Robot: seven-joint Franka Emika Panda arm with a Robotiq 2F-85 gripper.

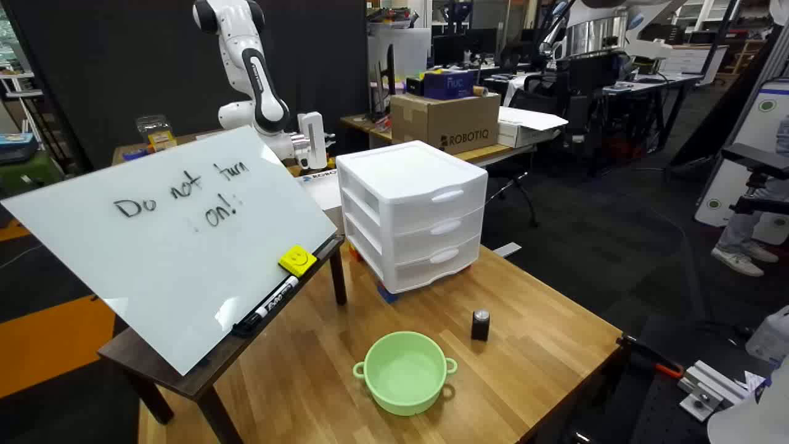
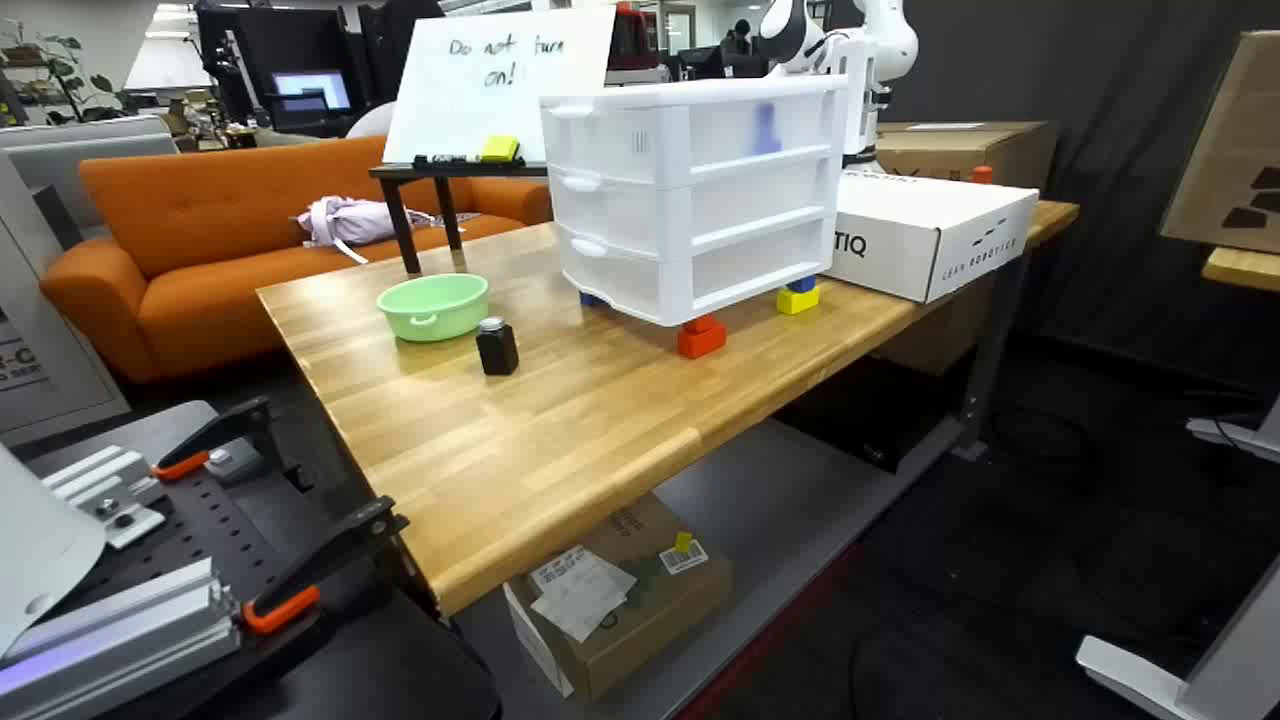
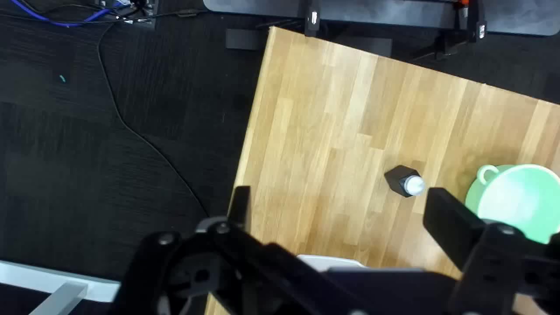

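In the wrist view my gripper is open, its two black fingers wide apart with the tabletop and floor visible beyond. A small black bottle with a silver cap (image 3: 401, 181) stands upright on the wooden table, below my gripper. Beside it sits a light green two-handled bowl (image 3: 519, 199); from above its inside looks empty, as it does in the first exterior view, where the bowl (image 1: 405, 370) is left of the bottle (image 1: 481, 325). The white three-drawer unit (image 1: 414, 214) stands behind them with its drawers closed. Another robot's arm is at the back, behind the drawers.
A whiteboard (image 1: 170, 237) reading "Do not turn on!" leans on a dark stand, with a yellow smiley eraser (image 1: 297, 260) and a marker (image 1: 275, 297) on its ledge. Coloured blocks (image 2: 702, 337) lie under the drawer unit. A white box (image 2: 936, 228) is beside it. The table's front is clear.
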